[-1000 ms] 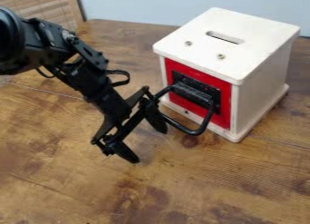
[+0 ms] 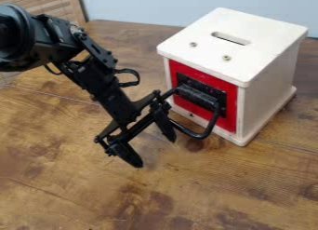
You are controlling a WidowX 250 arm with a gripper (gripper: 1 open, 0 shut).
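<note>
A pale wooden box (image 2: pixel 266 80) with a slot and two small fittings on top stands at the right, with a red front panel (image 2: pixel 191 80) carrying a black module and a black looped handle (image 2: pixel 205 133). The black arm reaches in from the upper left. Its gripper (image 2: pixel 147 143) is open, pointing down, with its two fingers spread beside the left part of the handle, one near the handle and one lower left. Whether the nearer finger touches the handle is unclear.
The brown wooden table (image 2: pixel 187 192) is otherwise clear in the foreground and at the right. A cardboard-like sheet lies at the back left, and a pale wall is behind.
</note>
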